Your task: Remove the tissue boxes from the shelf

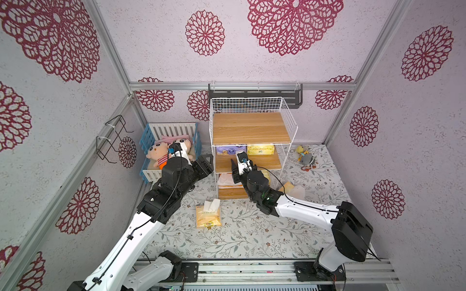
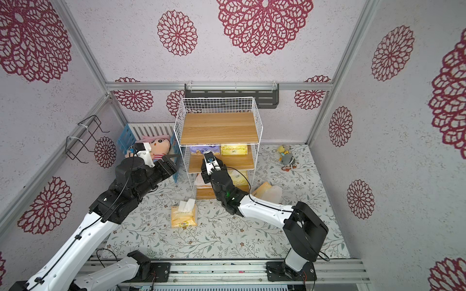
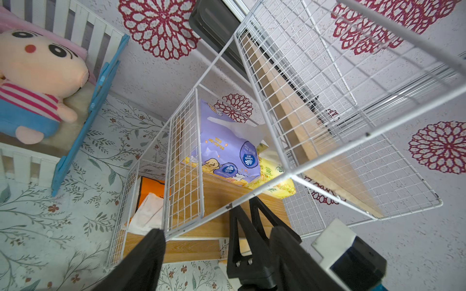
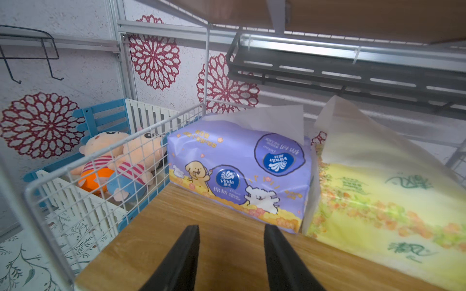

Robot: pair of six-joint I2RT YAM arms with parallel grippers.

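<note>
A purple tissue pack (image 4: pixel 237 165) and a yellow tissue pack (image 4: pixel 388 208) stand side by side on the middle board of the white wire shelf (image 1: pixel 250 128). In front of the purple pack is my right gripper, its fingers apart with nothing between them. My left gripper hangs outside the shelf's left side, also open and empty. On the table before the shelf lies an orange tissue pack (image 1: pixel 208 216) with a tissue sticking out. The lower level holds a white-and-orange pack (image 3: pixel 148 203); in the top views my right arm partly hides that level.
A blue-and-white crib (image 1: pixel 145 167) with plush dolls stands left of the shelf. At right are a duck toy (image 1: pixel 305 158) and a yellow-and-white item (image 2: pixel 267 192). The shelf's wire side and upper board hem in my right gripper. The front table area is mostly clear.
</note>
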